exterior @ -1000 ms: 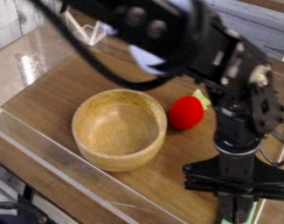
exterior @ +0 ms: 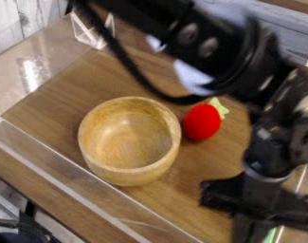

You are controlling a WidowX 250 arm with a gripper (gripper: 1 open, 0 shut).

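Observation:
A wooden bowl (exterior: 128, 138) sits on the middle-left of the wooden table (exterior: 67, 95). To its right lies a red plush tomato or strawberry (exterior: 199, 121) with a pale green leafy top. My gripper (exterior: 251, 228) hangs low at the bottom right, to the right of and in front of the bowl, its fingertips near or past the frame's lower edge. The fingers look close together, with nothing visible held. A small green object peeks out at the bottom edge beside it, mostly hidden.
Clear plastic walls border the table on the left and along the front. The arm covers much of the upper right. Bare table lies at the back left of the bowl.
The gripper and arm have shifted slightly since a second ago, the wrist tilting and moving a little. The bowl and red toy are unmoved.

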